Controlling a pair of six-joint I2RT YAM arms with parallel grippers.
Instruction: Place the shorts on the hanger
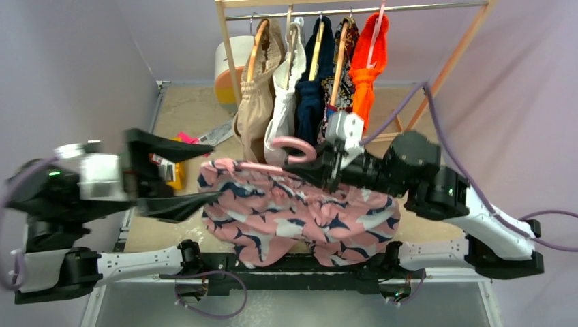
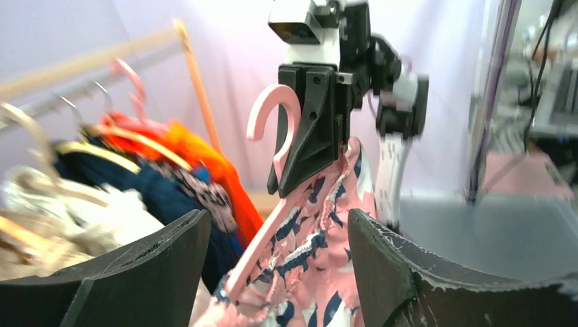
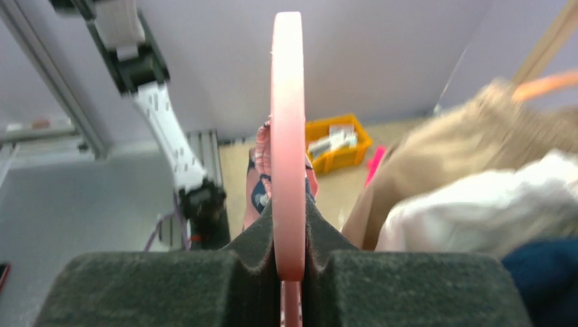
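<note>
The pink hanger (image 1: 294, 143) is held near the base of its hook by my right gripper (image 1: 308, 163), which is shut on it. In the right wrist view the hanger's hook (image 3: 288, 136) rises between the closed fingers. Pink shorts (image 1: 286, 218) with navy and white shapes hang from the hanger, their waistband gathered along its arms. The left wrist view shows one hanger arm (image 2: 255, 255) running down into the waistband of the shorts (image 2: 320, 266). Left of the shorts, my left gripper (image 1: 178, 176) stands open, empty, its fingertips close to the fabric's left edge.
Behind, a rack with a metal rail (image 1: 422, 7) carries several garments, among them beige shorts (image 1: 255, 112) and orange shorts (image 1: 364, 82). A yellow bin (image 1: 178, 176) and a pink object (image 1: 187, 138) lie at the left. Some rail to the right of the orange shorts is bare.
</note>
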